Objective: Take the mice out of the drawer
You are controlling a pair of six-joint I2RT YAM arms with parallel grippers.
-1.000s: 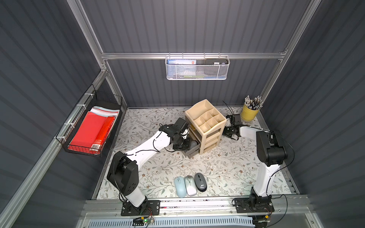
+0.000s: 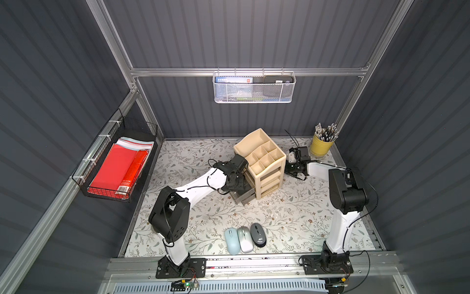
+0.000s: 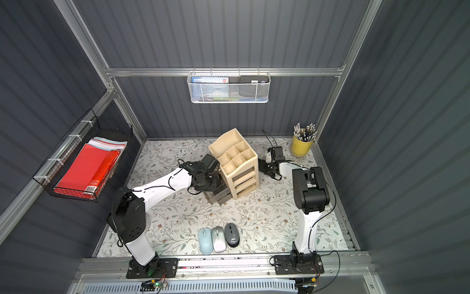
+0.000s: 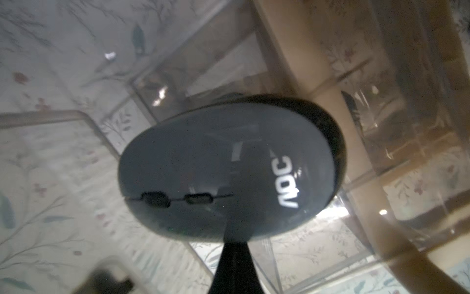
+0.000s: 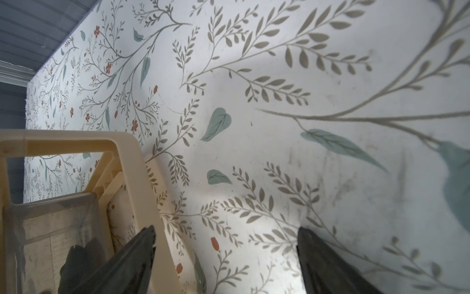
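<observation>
A dark grey AOC mouse (image 4: 205, 152) lies in the clear pulled-out drawer (image 2: 246, 197) of the beige organizer (image 2: 270, 171). My left gripper is over that drawer; its fingertips look shut, meeting as one dark tip across the mouse's near edge. Nothing shows between them, and contact cannot be told. In both top views the arm hides this mouse. On the organizer's other side, my right gripper stands open close to the beige frame, with nothing gripped. A blue mouse (image 2: 232, 240), a silver-white mouse (image 2: 245, 239) and another dark mouse (image 2: 258, 234) lie at the table's front.
At the back right corner stands a yellow pot (image 2: 321, 146) of pens. A black wire basket (image 2: 120, 164) with red folders is on the left wall, a white mesh basket (image 2: 254, 92) on the back wall. Table right of the front mice is clear.
The left arm has shifted, its elbow moving right, and now covers the drawer mouse seen before. The organizer and drawer have slid slightly left. The right arm is nearly still.
</observation>
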